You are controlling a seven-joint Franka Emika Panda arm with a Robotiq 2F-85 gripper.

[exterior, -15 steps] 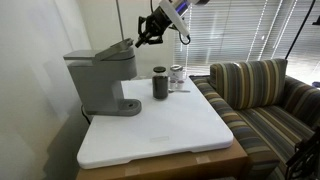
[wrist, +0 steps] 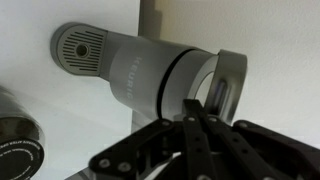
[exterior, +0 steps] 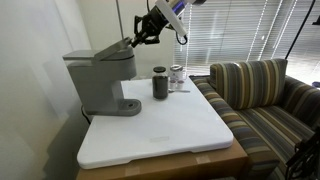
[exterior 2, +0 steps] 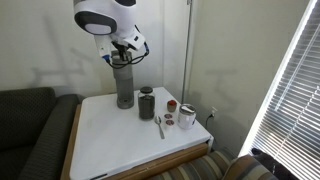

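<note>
A grey Keurig coffee maker [exterior: 100,85] stands upright at the left of the white table. Its lid handle [wrist: 230,88] sticks out near my fingers in the wrist view, and a pale area shows between it and the machine's body. My gripper is shut, with nothing visible between its fingers. In exterior view 1 the gripper [exterior: 133,42] is at the top of the machine, close to the lid. Whether the fingertips touch the handle cannot be told.
A dark jar [exterior 2: 146,104] stands beside the machine. Farther along are a spoon [exterior 2: 159,127], a light mug [exterior 2: 187,117] and a small reddish container [exterior 2: 171,105]. Much of the white tabletop [exterior: 150,135] is bare. A striped armchair [exterior: 250,88] adjoins the table.
The gripper has shifted slightly toward the coffee maker's top. The machine, jar and mug have stayed in place.
</note>
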